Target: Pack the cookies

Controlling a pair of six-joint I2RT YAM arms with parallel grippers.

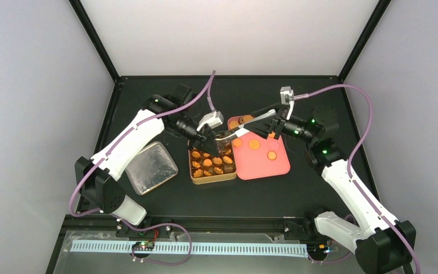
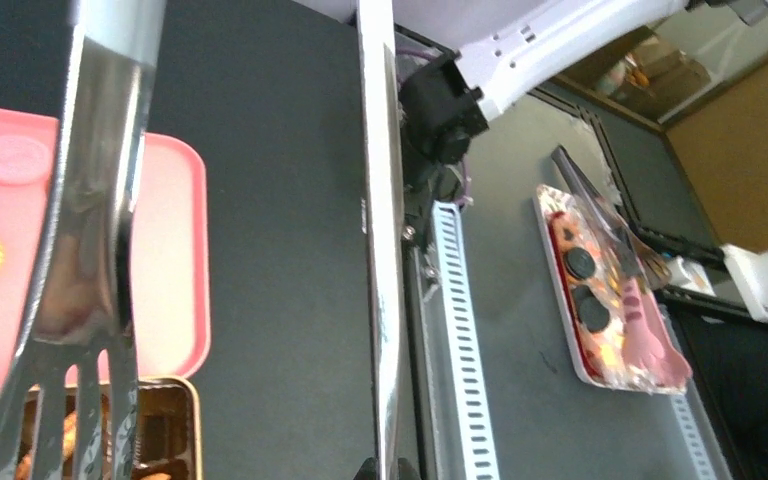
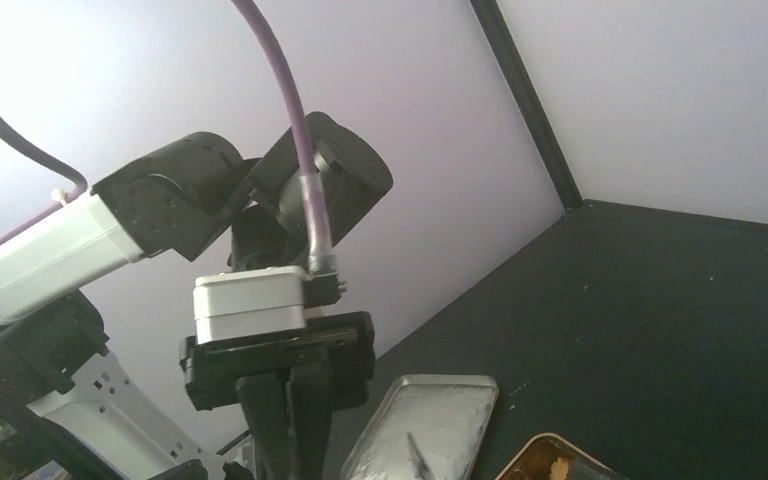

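A gold tin (image 1: 212, 176) filled with several cookies sits mid-table, beside a pink tray (image 1: 265, 168) with more cookies. A pair of metal tongs with a white handle (image 1: 243, 131) spans the space over both; in the left wrist view its slotted blade (image 2: 90, 250) is close up. My left gripper (image 1: 210, 142), shut, is at the tongs' blade end above the tin; whether anything sits between its fingers is unclear. My right gripper (image 1: 262, 119) stands open near the handle's upper end, higher over the tray.
A silver lid (image 1: 151, 167) lies left of the tin. The back and front of the black table are mostly clear; both arms reach in over the middle.
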